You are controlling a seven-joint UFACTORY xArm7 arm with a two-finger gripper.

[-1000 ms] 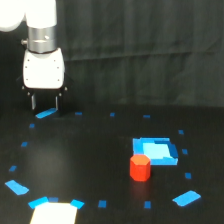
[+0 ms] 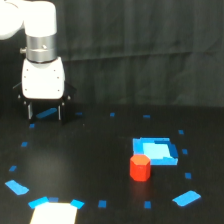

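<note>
My gripper (image 2: 44,114) hangs at the far left over the dark table, under the white arm (image 2: 43,80). Its two dark fingers stand well apart, and nothing shows between them. A red block with a hexagonal top (image 2: 140,170) sits right of the middle, well away from the gripper. Just behind the block is a small blue tray (image 2: 171,160) with a pale inside; the block covers part of its front left side.
Blue tape marks are scattered over the table, including a larger piece (image 2: 186,198) at the right. A pale block-like shape (image 2: 54,213) is cut off by the bottom edge. The table's middle is clear.
The arm and gripper have come lower and slightly nearer to the camera. The fingers look wider apart. The red block and blue tray have stayed put.
</note>
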